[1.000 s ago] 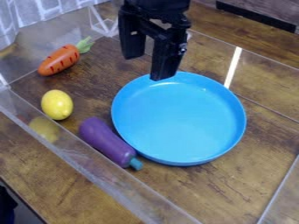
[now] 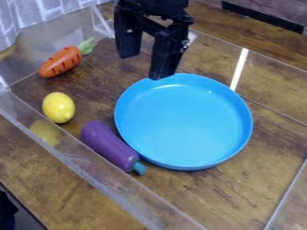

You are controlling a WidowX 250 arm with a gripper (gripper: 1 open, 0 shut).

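The black gripper [image 2: 147, 54] hangs at the top middle, above the back edge of a round blue plate [image 2: 182, 123], its fingers spread apart with nothing visible between them. An orange toy carrot [image 2: 60, 62] with green leaves lies at the upper left. A yellow lemon-like toy [image 2: 59, 107] sits at the left, and a purple eggplant-like toy [image 2: 110, 145] lies at the lower left beside the plate.
A clear plastic wall runs along the left and lower left of the wooden surface. The right side of the surface is bare, apart from a pale strip at the upper right.
The gripper has shifted slightly left over the last second, its fingers still apart. The toys and the plate have not moved.
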